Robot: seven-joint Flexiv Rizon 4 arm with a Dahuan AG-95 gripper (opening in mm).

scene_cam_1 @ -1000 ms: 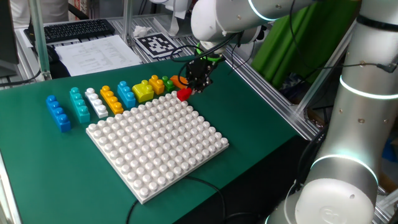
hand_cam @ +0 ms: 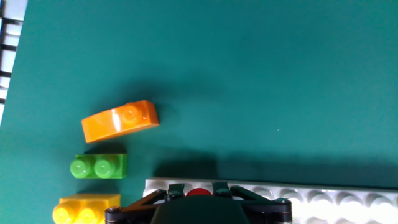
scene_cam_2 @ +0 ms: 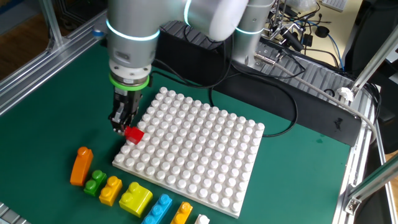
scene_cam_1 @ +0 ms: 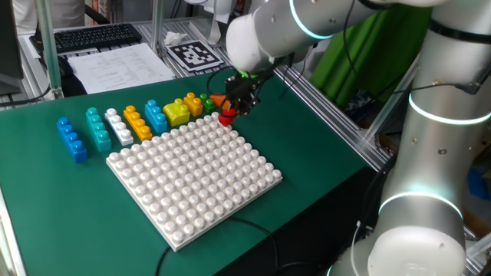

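Note:
A red brick point(scene_cam_2: 134, 135) is at the far corner of the white studded baseplate point(scene_cam_1: 175, 240), on the side by the loose bricks. My gripper is shut on it, its two fingers standing either side of the red top in the wrist view. Exterior view 1 shows the red brick point(scene_cam_1: 227, 117) just below the dark gripper, over the plate's corner studs. Whether its underside is fully seated on the studs cannot be told. No other brick stands on the baseplate.
Loose bricks form a row beside the plate: an orange one point(hand_cam: 121, 121), a green one point(hand_cam: 99, 166), a yellow-green one point(scene_cam_2: 135, 199), a dark blue one point(scene_cam_1: 72, 140) and several others. Green table is clear beyond the plate edge in the wrist view. A black cable point(scene_cam_1: 257, 227) lies by the plate.
My wrist has swung left and slightly down in exterior view 1, tilting the gripper, while the red brick stays at nearly the same corner. The baseplate and loose bricks are unmoved.

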